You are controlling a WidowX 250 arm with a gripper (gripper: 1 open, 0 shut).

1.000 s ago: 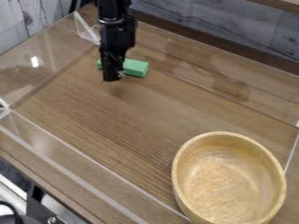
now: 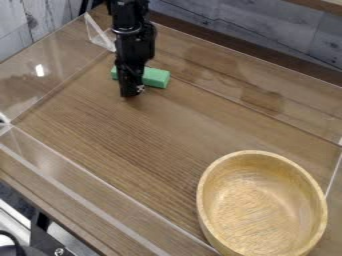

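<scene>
The black robot arm reaches down from the top left, and its gripper [image 2: 132,85] sits low over a green block [image 2: 154,78] on the wooden table [image 2: 120,150], overlapping the block's left part in this view. Whether the fingers are around the block, and how far apart they are, is too small and dark to tell.
A large round tan bowl [image 2: 261,200] stands at the lower right. The middle and upper right of the tabletop are clear. Cables and the table's edge show at the lower left, and a wall runs along the top left.
The gripper has moved slightly down, lower over the block's left part. The block and the bowl look unmoved.
</scene>
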